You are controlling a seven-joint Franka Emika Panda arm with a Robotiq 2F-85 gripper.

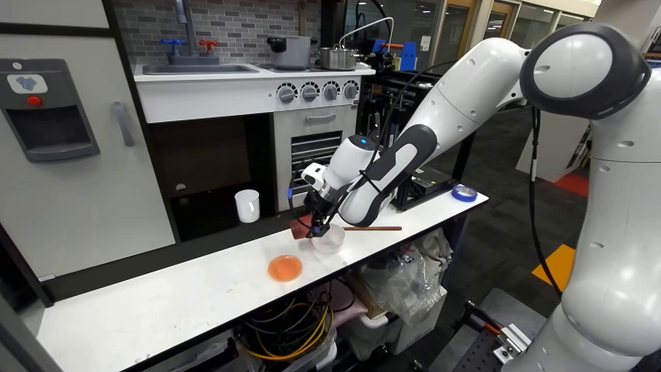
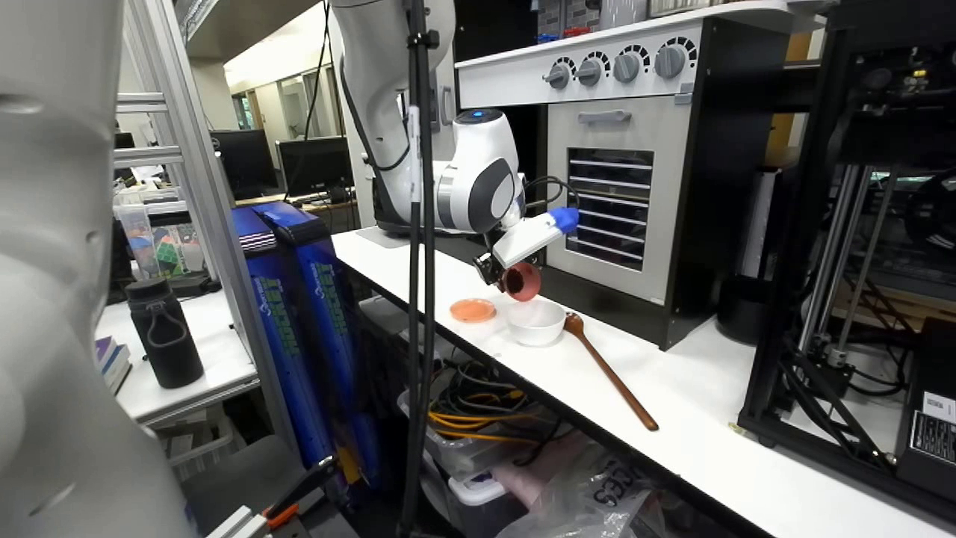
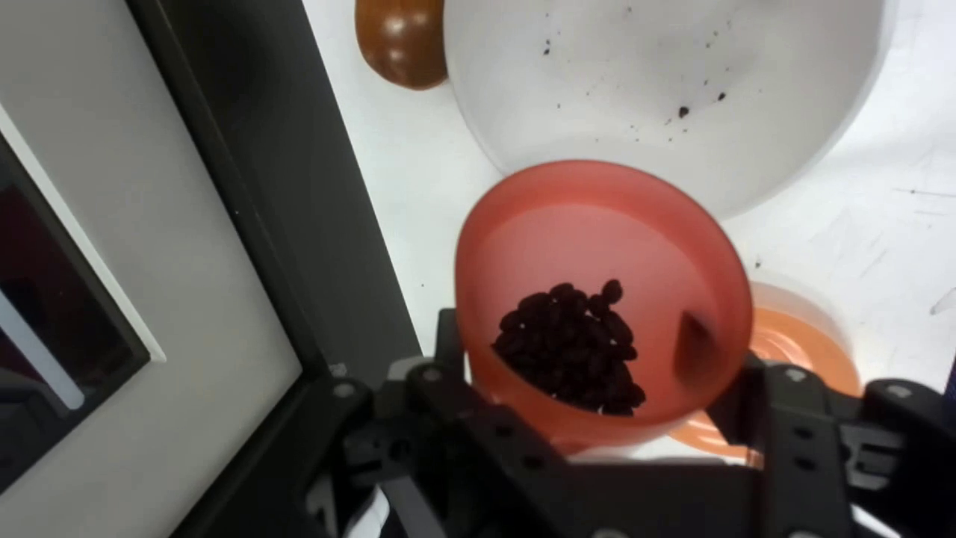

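Observation:
A red cup (image 3: 609,233) is held by my gripper, which is shut on it with one finger at either side. Dark bean-like pieces (image 3: 573,345) lie heaped inside the cup. In exterior view 2 the cup (image 2: 521,282) is tipped, its mouth facing toward the white bowl (image 2: 535,324) and the camera. Seen from the wrist, the cup's rim overlaps the edge of the bowl (image 3: 663,54), which contains only a few dark specks. Exterior view 1 has the cup (image 1: 301,227) just left of the bowl (image 1: 329,239).
An orange lid-like disc (image 1: 285,267) lies on the white counter near the bowl. Beside the bowl rests a wooden spoon (image 2: 612,376), its handle pointing away. The toy oven (image 2: 602,197) stands close behind the cup. Bare counter (image 1: 155,304) extends left.

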